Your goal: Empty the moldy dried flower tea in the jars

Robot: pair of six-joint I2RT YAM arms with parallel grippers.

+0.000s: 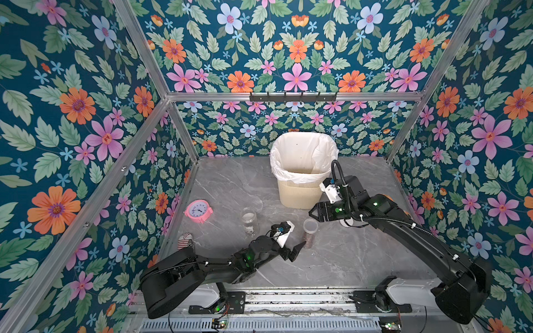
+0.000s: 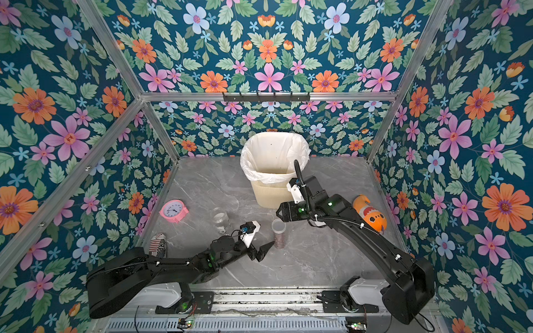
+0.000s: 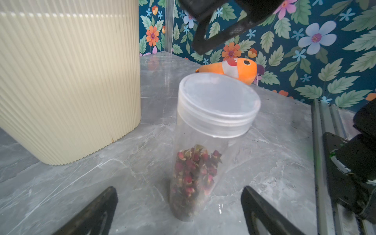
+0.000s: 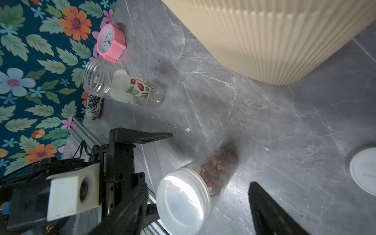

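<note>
A clear jar [image 3: 192,168] with a frosted lid [image 3: 219,96] stands upright on the table, dried red rosebuds [image 4: 214,172] filling its lower part. Just left of it, my left gripper [image 1: 291,252] is open, its fingers [image 3: 94,211] apart and the jar beyond them. Above the jar and to its right, my right gripper [image 1: 317,213] has its fingers [image 4: 270,207] apart, nothing between them. Another jar [image 4: 125,84], lidless and with a floral label, stands farther left and looks empty. The beige bin [image 1: 299,194] with a white liner stands behind the jars.
A loose white lid [image 4: 364,170] lies flat right of the jar. The pink clock [image 2: 173,211] and a striped item [image 2: 157,245] are at the left edge. An orange plush toy [image 2: 369,213] lies at the right. The front of the table is clear.
</note>
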